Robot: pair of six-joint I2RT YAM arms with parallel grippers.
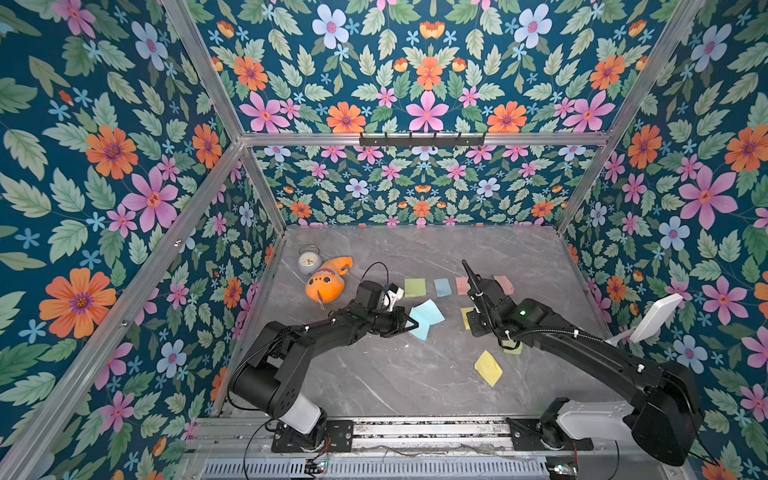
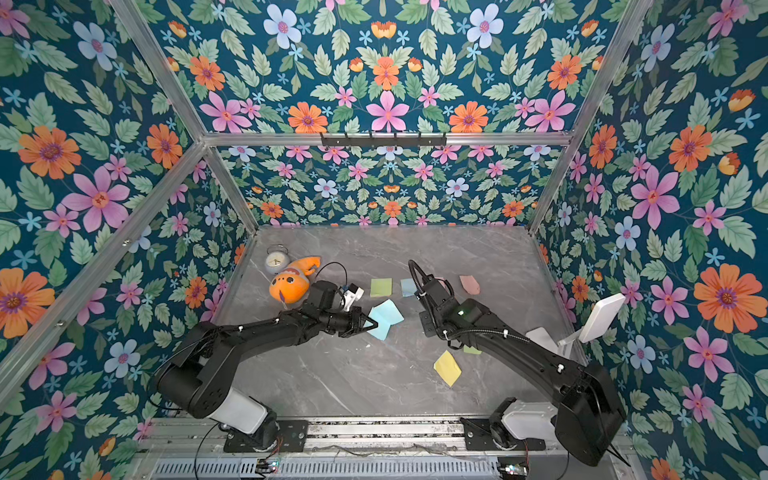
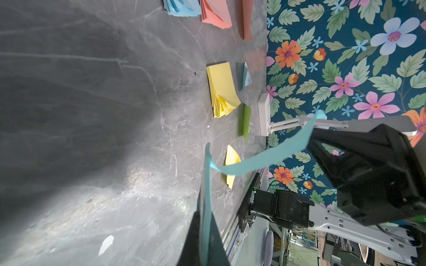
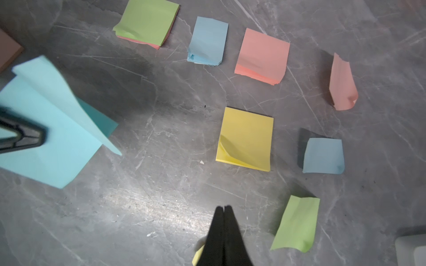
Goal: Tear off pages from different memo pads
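My left gripper (image 1: 406, 321) is shut on a light cyan sheet (image 3: 284, 148), which stands up from its fingertips in the left wrist view and overlaps a second cyan sheet in the right wrist view. My right gripper is shut, empty, above the table near the yellow pad (image 4: 244, 133). Green (image 4: 146, 20), blue (image 4: 207, 40) and pink (image 4: 261, 53) pads lie in a row behind. Single pink (image 4: 341, 84), blue (image 4: 323, 155) and green (image 4: 295, 221) sheets lie to the right; a yellow sheet (image 1: 488, 368) lies at the front.
An orange plush toy (image 1: 325, 284) and a small clock (image 1: 309, 260) sit at back left. A white object (image 4: 410, 248) is at the right. The front middle of the grey table (image 1: 360, 376) is mostly clear.
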